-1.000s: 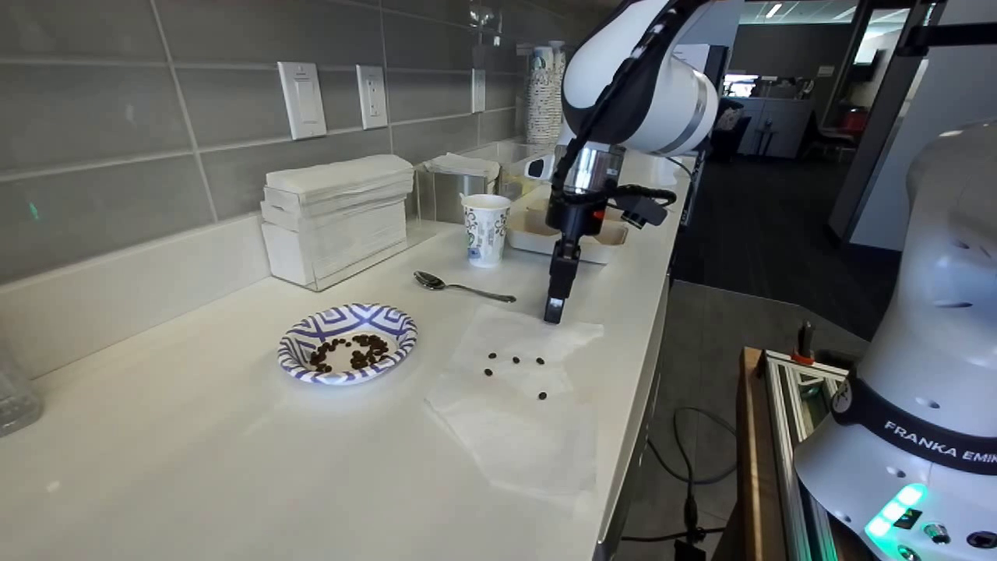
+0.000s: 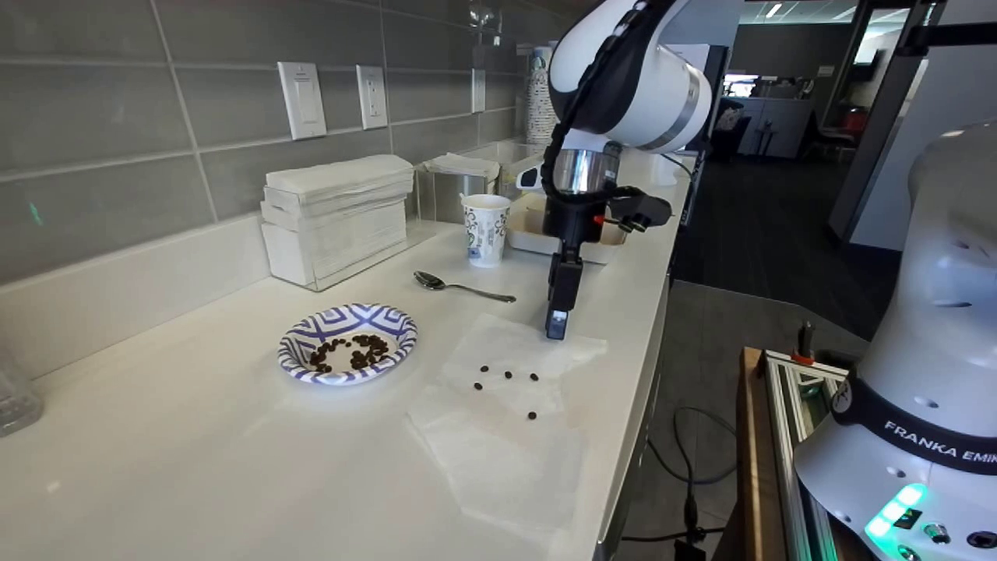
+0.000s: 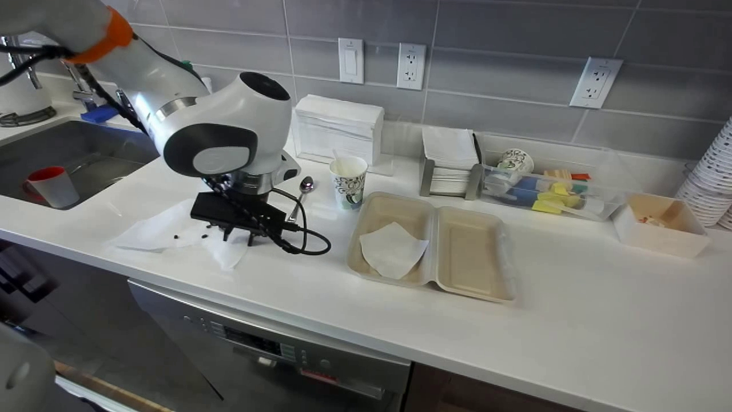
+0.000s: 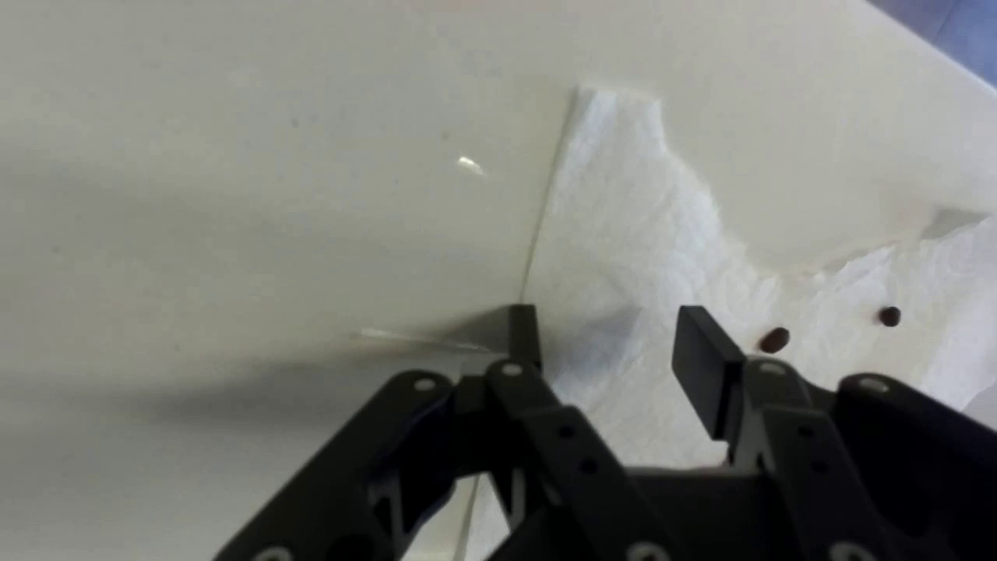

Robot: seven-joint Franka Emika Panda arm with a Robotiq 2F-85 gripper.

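A thin white napkin (image 2: 505,458) lies on the counter with several dark beans (image 2: 507,375) scattered over it. My gripper (image 2: 557,327) points down at the napkin's far end. In the wrist view the fingers (image 4: 525,335) stand apart, with only white napkin (image 4: 617,215) visible beneath the gap; whether the tips press on it I cannot tell. Two beans show just beyond the right finger. A blue-and-white patterned bowl (image 2: 301,363) with a group of beans inside is left of the napkin.
Behind the bowl lies a spoon (image 2: 464,287), with a paper cup (image 2: 486,230) and a napkin stack (image 2: 336,220) farther back. An open takeout box (image 3: 470,250) sits beyond the gripper. The counter's edge runs close along the napkin's right side.
The napkin and its loose beans have slid toward the near left in exterior view 1. Bowl, spoon and cup are unmoved.
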